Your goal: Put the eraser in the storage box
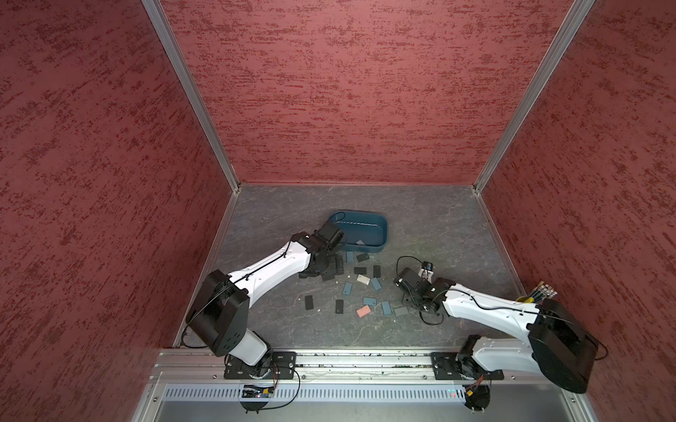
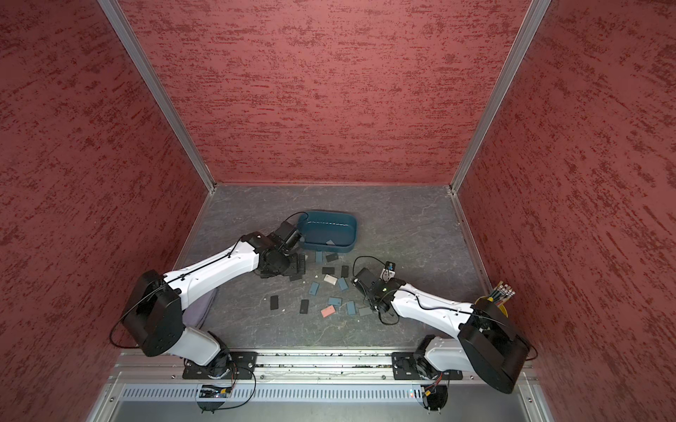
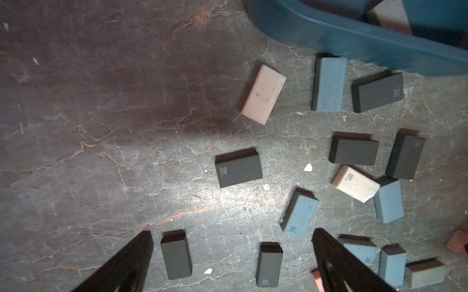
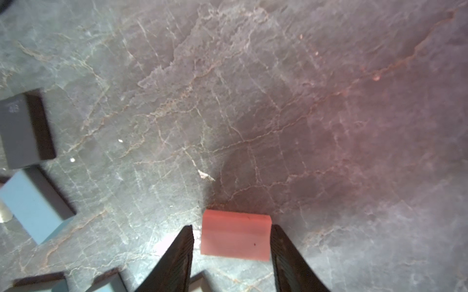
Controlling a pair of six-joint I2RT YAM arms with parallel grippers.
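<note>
A reddish eraser (image 4: 236, 236) lies in the right wrist view between the fingertips of my right gripper. Its right end is close to one finger, while a narrow gap shows at the left; I cannot tell whether either finger touches it. The fingers are spread about as wide as the eraser is long. My left gripper is wide open, nothing held, above scattered black, blue and pale erasers. A blue storage box (image 3: 341, 36) stands beyond them, with a pale eraser (image 3: 392, 14) inside. From above, the box (image 1: 385, 233) is behind the erasers.
Black erasers (image 3: 238, 169) and blue erasers (image 3: 299, 214) crowd the middle of the table, several near the box's front wall. A pink eraser (image 1: 363, 311) lies towards the front. Pencils (image 2: 502, 292) stand in a yellow holder at right. Beyond the box the table is clear.
</note>
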